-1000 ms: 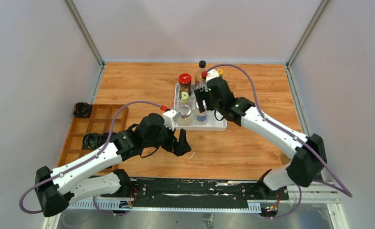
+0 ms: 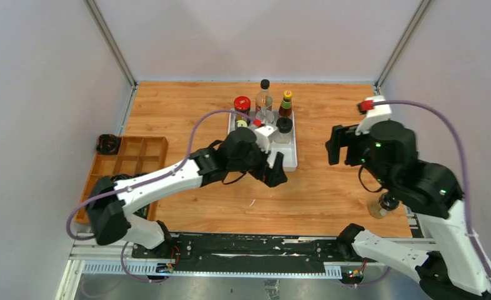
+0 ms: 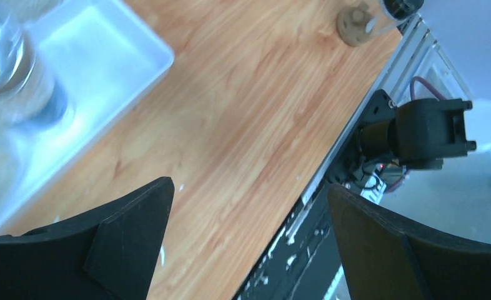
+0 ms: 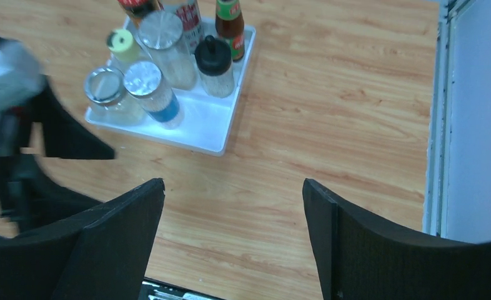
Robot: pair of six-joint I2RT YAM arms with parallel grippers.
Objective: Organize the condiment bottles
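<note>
Several bottles and jars stand upright in a white tray (image 4: 196, 134). Among them are a black-capped shaker (image 4: 215, 75), a blue-banded jar (image 4: 158, 97), a red-lidded jar (image 2: 242, 105) and a yellow-capped bottle (image 2: 286, 104). Off the tray, a dark-lidded glass jar (image 2: 381, 205) is near the front right table edge; the left wrist view catches this jar (image 3: 362, 24) at top right. My left gripper (image 2: 279, 171), open and empty, hangs over the tray's front edge and hides part of it. Right of the tray, in the air, my right gripper is partly open with nothing between its fingers.
A wooden compartment box (image 2: 124, 164) with dark coiled cables sits at the left. Bare table lies right of the tray. My left arm reaches close to the tray's front left, and side walls bound the workspace.
My right arm has swung from above the tray out to the right and upward. The left gripper has moved right, toward the tray's front. The front right jar has come into fuller view.
</note>
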